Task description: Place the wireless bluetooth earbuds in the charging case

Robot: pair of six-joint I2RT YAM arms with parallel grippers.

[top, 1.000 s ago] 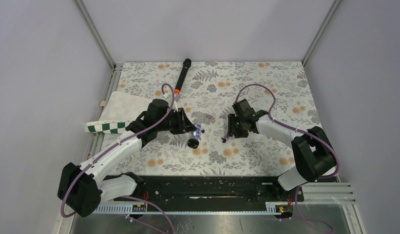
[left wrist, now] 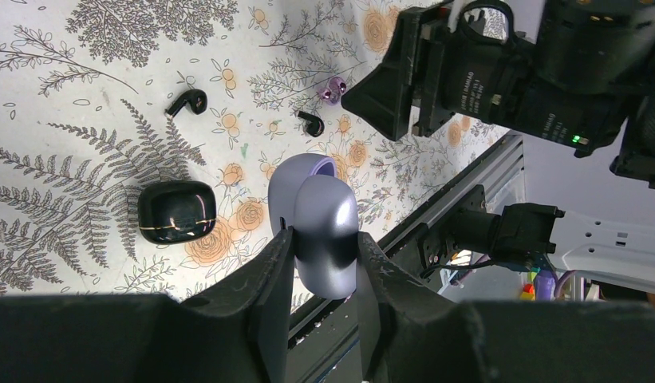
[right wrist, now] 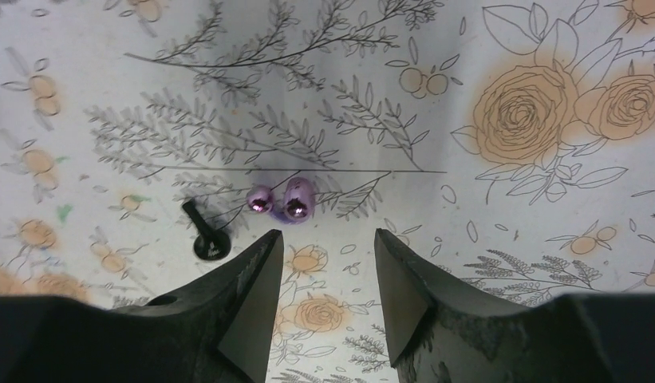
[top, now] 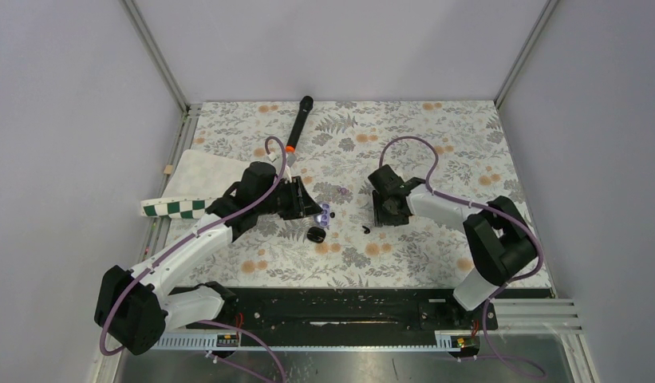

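Observation:
My left gripper is shut on the lavender charging case (left wrist: 327, 201), whose lid stands open in the left wrist view. One black earbud (left wrist: 194, 100) and another black earbud (left wrist: 313, 125) lie on the patterned cloth. A small purple shiny clip-on earbud lies beside a black earbud (right wrist: 212, 243) in the right wrist view, just ahead of my open right gripper, with nothing between its fingers. A glossy black case (left wrist: 177, 213) rests left of the lavender one.
A black microphone (top: 300, 120) lies at the back. A pale mat (top: 196, 171) with a green checked strip (top: 172, 207) is at the left behind my left arm. The back right of the cloth is clear.
My right arm has swung leftward and the wrist has turned, with the gripper shifting slightly over the cloth. The left arm and the case in it look unmoved.

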